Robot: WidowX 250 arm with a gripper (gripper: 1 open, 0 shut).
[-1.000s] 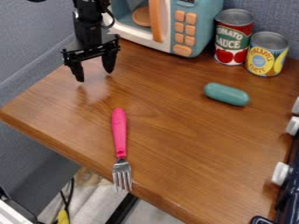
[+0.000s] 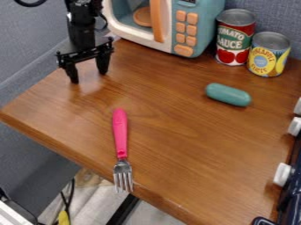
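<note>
My gripper (image 2: 88,70) hangs at the upper left over the wooden table (image 2: 177,158), its two black fingers apart with nothing between them. A fork (image 2: 121,149) with a pink handle and metal tines lies near the front left edge. A teal cylindrical object (image 2: 228,95) lies at the right of the table's middle.
A toy microwave (image 2: 186,26), a tomato sauce can (image 2: 234,38) and a yellow can (image 2: 268,54) stand along the back. A dark appliance with white knobs (image 2: 286,202) is at the right edge. The table's middle is clear.
My gripper has moved slightly to the left from where it was a second ago. The objects on the table have not moved.
</note>
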